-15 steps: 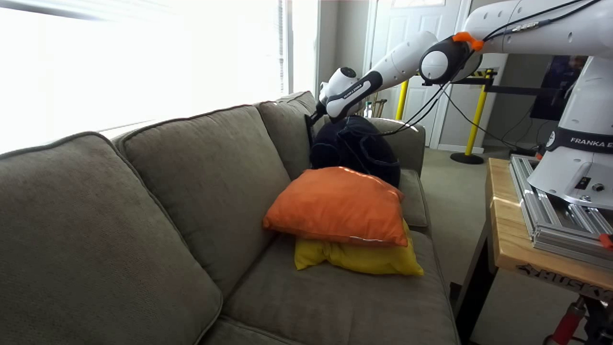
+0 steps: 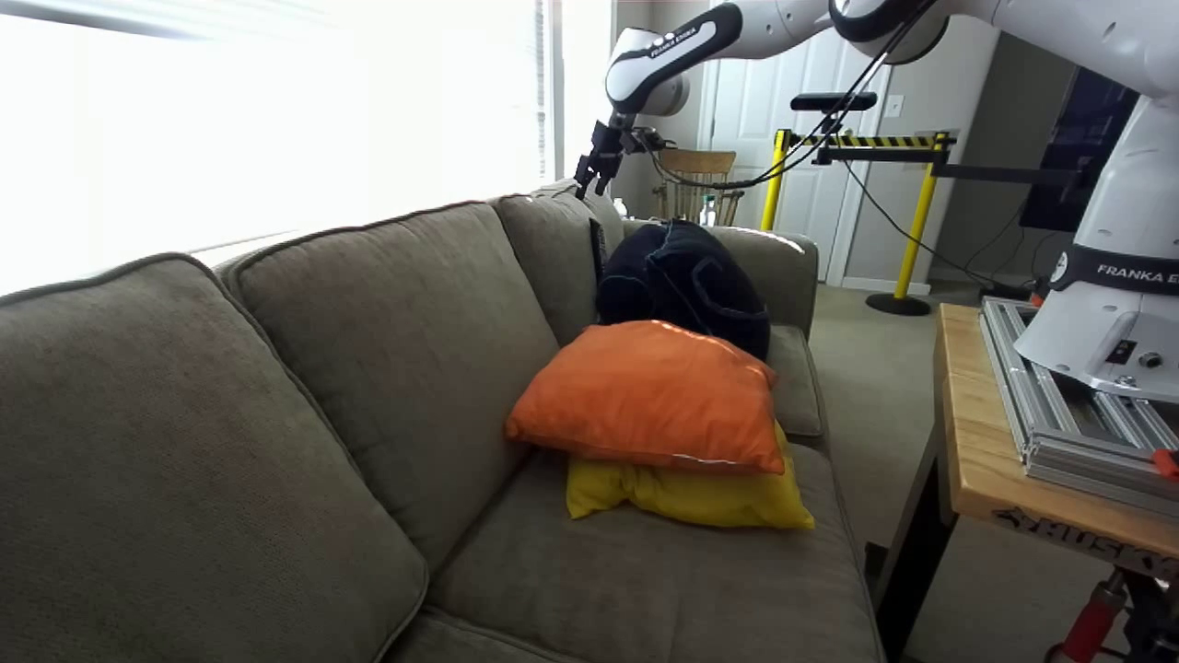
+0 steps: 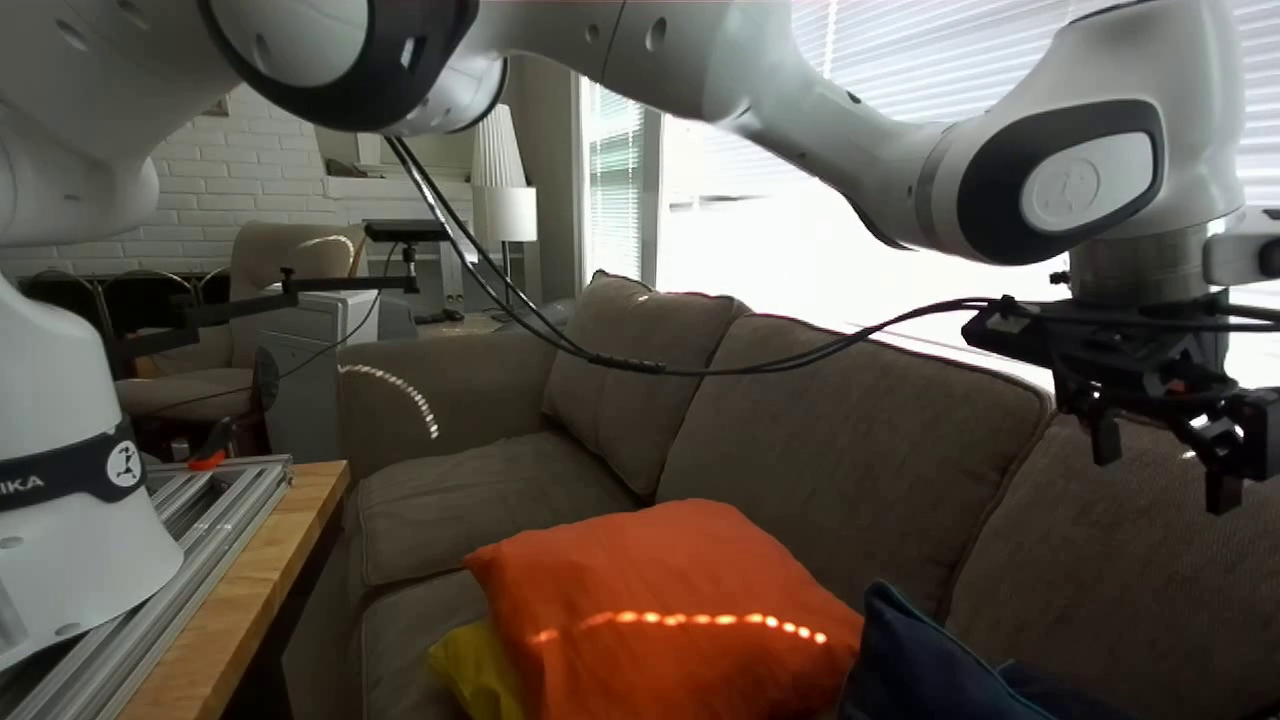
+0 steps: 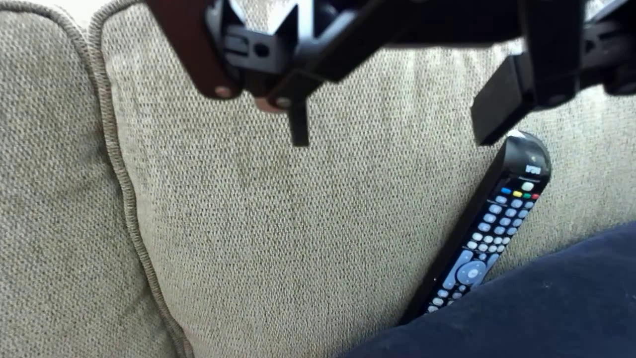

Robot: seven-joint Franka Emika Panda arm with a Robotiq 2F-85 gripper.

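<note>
A black remote control (image 4: 486, 232) leans against the couch's back cushion, its lower end tucked behind a dark blue pillow (image 4: 524, 310). In exterior view 1 only a dark edge of the remote (image 2: 598, 245) shows beside the navy pillow (image 2: 691, 287). My gripper hangs above, its fingers spread apart with nothing between them. In the wrist view one fingertip (image 4: 501, 107) appears close to the remote's top end; I cannot tell whether they touch. Exterior view 2 shows the gripper (image 3: 1164, 474) in front of the back cushion at the right.
An orange pillow (image 2: 652, 392) lies on a yellow pillow (image 2: 707, 492), in front of the navy one. The couch seat (image 2: 652, 586) nearer the camera is clear. Black cables (image 3: 768, 366) loop beneath the arm. A wooden table (image 2: 995, 442) carries the robot base.
The arm has risen from low beside the navy pillow to above the couch back, bringing the gripper into clear view. The pillows have not moved.
</note>
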